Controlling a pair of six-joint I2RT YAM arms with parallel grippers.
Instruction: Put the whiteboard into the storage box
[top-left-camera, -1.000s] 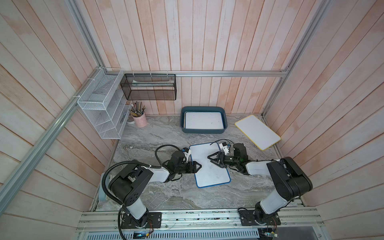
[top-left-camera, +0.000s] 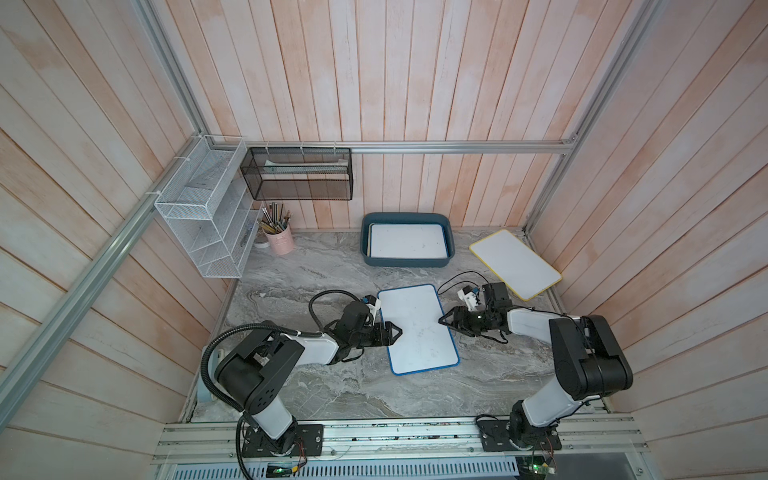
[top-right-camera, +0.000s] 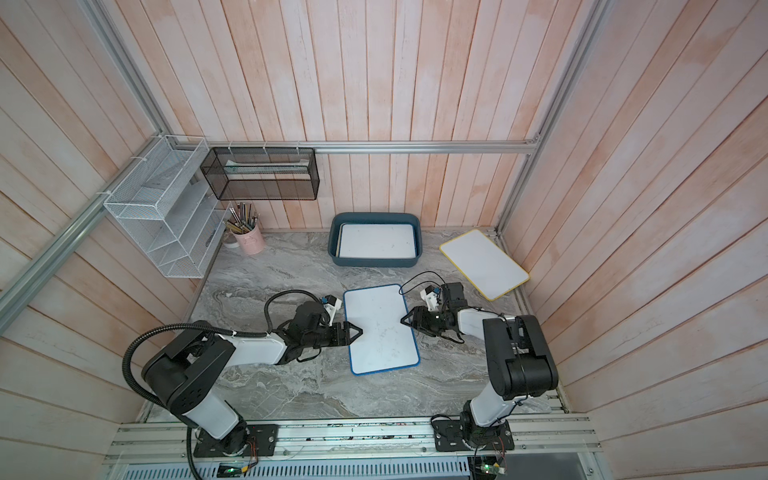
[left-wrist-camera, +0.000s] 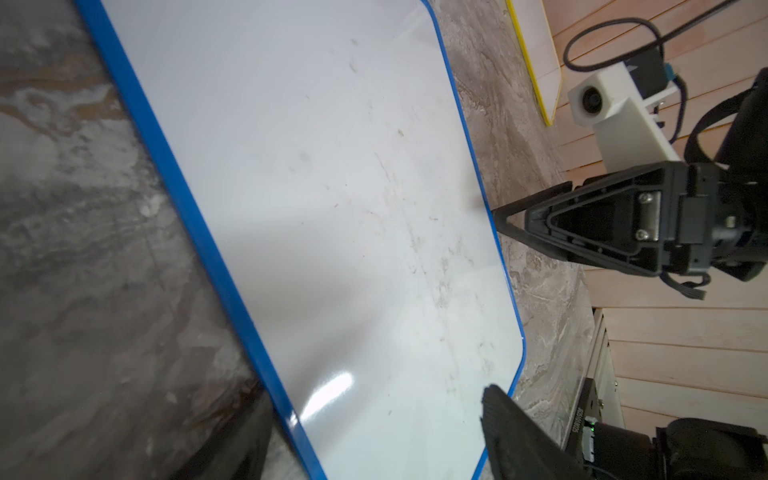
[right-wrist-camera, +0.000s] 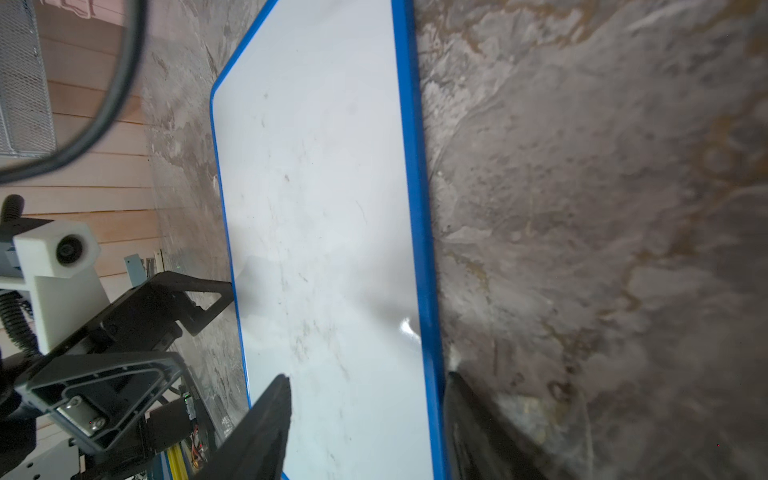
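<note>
A blue-edged whiteboard (top-left-camera: 420, 328) lies flat on the marble table between my grippers. My left gripper is open at the board's left long edge, fingers either side of that blue rim. My right gripper is open at the right long edge, with the blue rim between its blurred fingertips. Behind the board, at the back centre, the teal storage box (top-left-camera: 407, 263) holds a white board (top-left-camera: 407, 240).
A yellow-edged board (top-left-camera: 515, 264) lies at the back right. A pink pen cup (top-left-camera: 280, 241) stands at the back left below wire racks (top-left-camera: 200, 208) and a black mesh basket (top-left-camera: 296, 173). Table is bare in front of the blue-edged board.
My right gripper moved rightward off the board's middle to its right edge. The left gripper stays nearly still.
</note>
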